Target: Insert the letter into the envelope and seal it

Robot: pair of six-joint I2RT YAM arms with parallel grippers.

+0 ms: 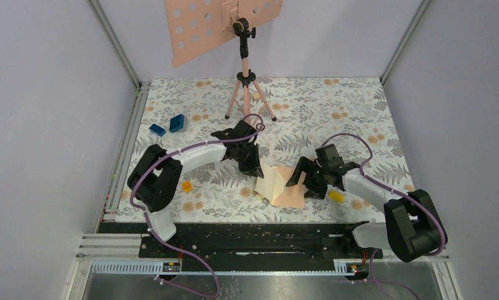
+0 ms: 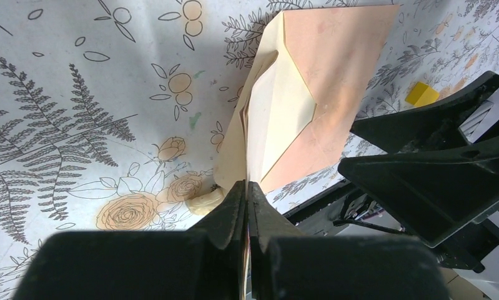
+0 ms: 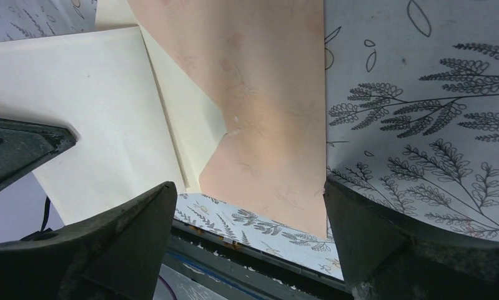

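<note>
The peach envelope (image 2: pixel 331 75) lies on the patterned table with its cream flap (image 3: pixel 181 106) open toward the left. My left gripper is shut on the thin edge of the white letter (image 3: pixel 78 87), which rises over the open flap; in the right wrist view one black left finger shows against the paper. My right gripper is open low over the envelope's right part, a fingertip at its edge, with the envelope lying between and below its fingers.
A yellow block (image 1: pixel 335 196) lies right of the right gripper, an orange block (image 1: pixel 187 186) to the left. Blue holders (image 1: pixel 178 123) sit at back left. A tripod (image 1: pixel 246 100) stands at the back; the back right is clear.
</note>
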